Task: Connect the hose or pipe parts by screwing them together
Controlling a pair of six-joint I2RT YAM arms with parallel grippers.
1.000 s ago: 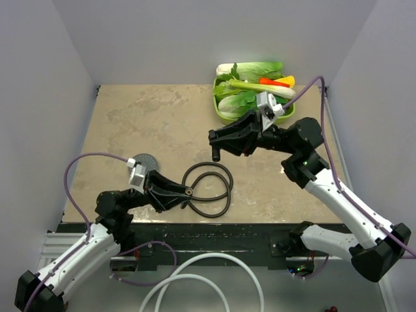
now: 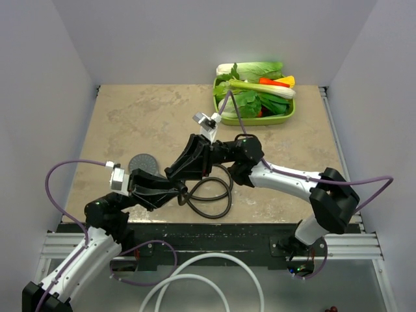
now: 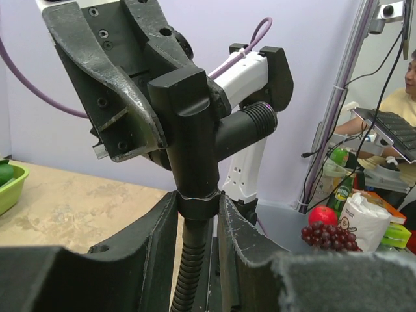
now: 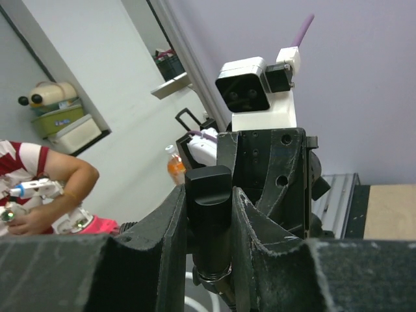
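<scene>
In the top view my left gripper (image 2: 162,195) and right gripper (image 2: 179,172) meet over the coiled black hose (image 2: 218,214). In the left wrist view my left gripper is shut on the hose's end collar, with ribbed hose (image 3: 192,266) hanging below. A black T-shaped fitting (image 3: 185,104) stands on that end, its side branch pointing right. My right gripper holds this fitting between its fingers, as the right wrist view shows. Whether the fitting is fully seated on the hose end cannot be told.
A green basket of vegetables (image 2: 253,119) stands at the back right. A grey round disc (image 2: 143,162) lies left on the counter (image 2: 123,117). White hose loops (image 2: 253,279) lie below the front edge. The back left counter is clear.
My right gripper has swung left and down with the black fitting, onto the hose end in my left gripper, which has shifted slightly left.
</scene>
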